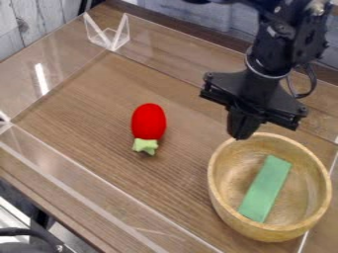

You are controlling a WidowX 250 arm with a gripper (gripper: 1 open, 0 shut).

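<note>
My dark gripper [238, 125] hangs from the arm above the back left part of a tan bowl [227, 198], shut with nothing visible between its fingers. A green rectangular block [267, 188] lies inside the bowl. A red rounded object [149, 122] with a small light green piece [144, 146] at its lower end lies on the wooden table to the left of the bowl.
The wooden table [66, 119] is otherwise clear across the left and the back. A clear plastic piece [126, 28] stands at the far back left. The bowl fills the front right.
</note>
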